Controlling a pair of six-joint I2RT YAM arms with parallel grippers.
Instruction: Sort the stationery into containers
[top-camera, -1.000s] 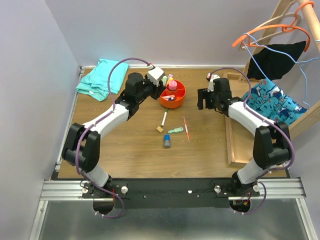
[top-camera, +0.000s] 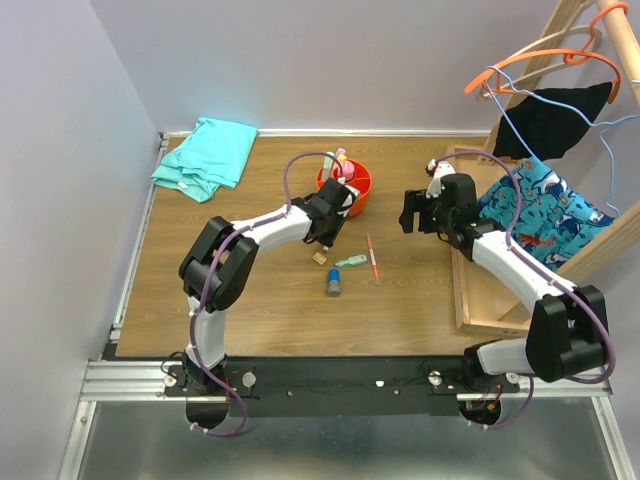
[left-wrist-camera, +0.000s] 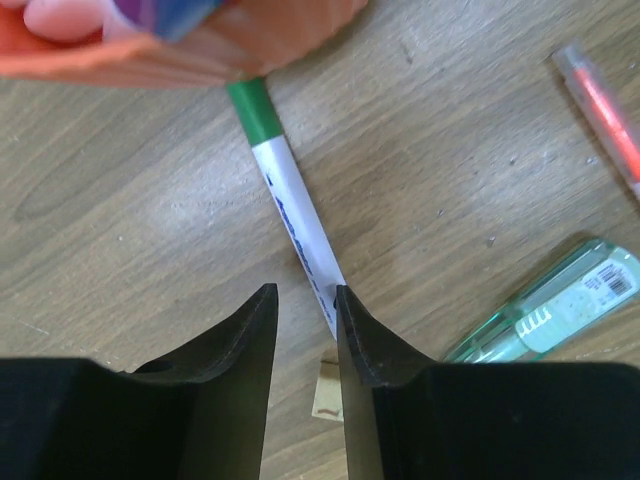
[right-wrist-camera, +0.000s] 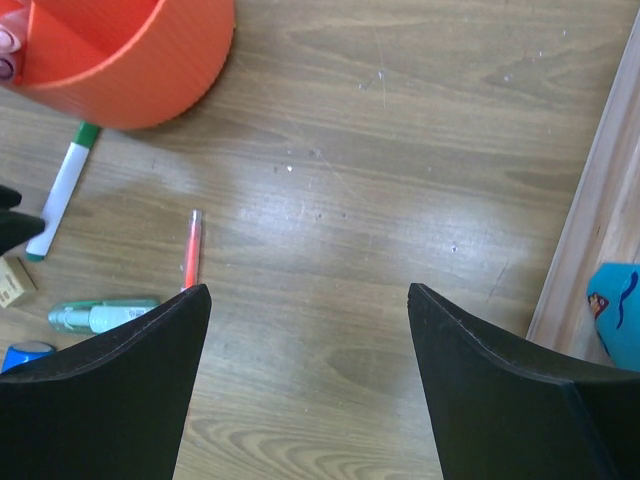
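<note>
My left gripper hangs part open over a white marker with a green cap (left-wrist-camera: 295, 215), its tips near the marker's lower end, beside the orange container (left-wrist-camera: 190, 60). A small tan block (right-wrist-camera: 14, 283), a green bottle (right-wrist-camera: 105, 316), a red pen (right-wrist-camera: 192, 245) and a blue-capped item (top-camera: 334, 283) lie on the table. In the top view, the orange container (top-camera: 360, 195) holds pink and other items. My right gripper is open with nothing between its fingers, above the table right of the pen.
A wooden rack (top-camera: 465, 310) with patterned cloth and hangers stands at the right. A folded teal cloth (top-camera: 205, 155) lies at the back left. The left and front of the tabletop (top-camera: 220, 310) are clear.
My left gripper has swung down from above the orange container toward the white marker. The right gripper has shifted slightly rightward.
</note>
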